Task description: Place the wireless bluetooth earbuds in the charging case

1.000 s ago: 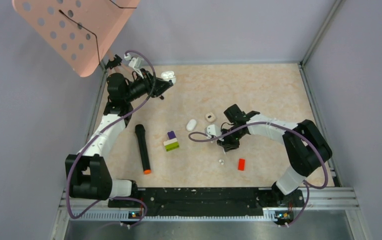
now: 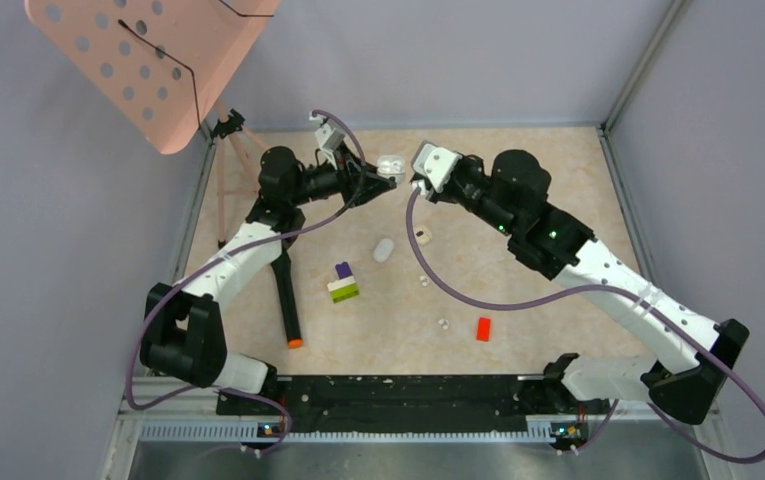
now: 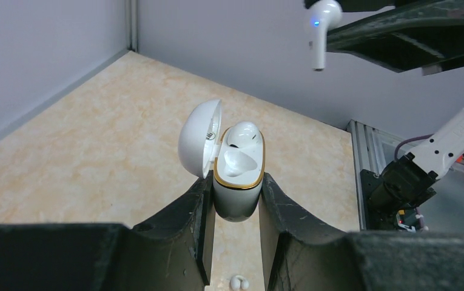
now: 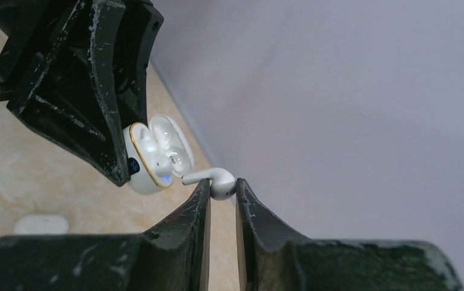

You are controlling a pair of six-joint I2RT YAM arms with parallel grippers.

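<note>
My left gripper is shut on the open white charging case (image 3: 238,167), held upright with its lid (image 3: 194,136) raised. In the right wrist view the case (image 4: 143,159) shows a blue light inside. My right gripper is shut on a white earbud (image 4: 220,182), its stem pointing left toward the case, just beside it but apart. In the left wrist view that earbud (image 3: 323,21) hangs high on the right, blue light lit. In the top view both grippers are close together above the table's middle-back.
On the table (image 2: 558,170) lie a microphone (image 2: 286,300), coloured blocks (image 2: 343,290), a white oval item (image 2: 383,250), a small beige item (image 2: 423,235), small white pieces (image 2: 443,323) and a red block (image 2: 483,328). A pink perforated panel (image 2: 138,70) stands at back left.
The right arm has risen from low over the table and moved toward the back, up to the case, carrying an earbud. My left gripper has moved right with the case.
</note>
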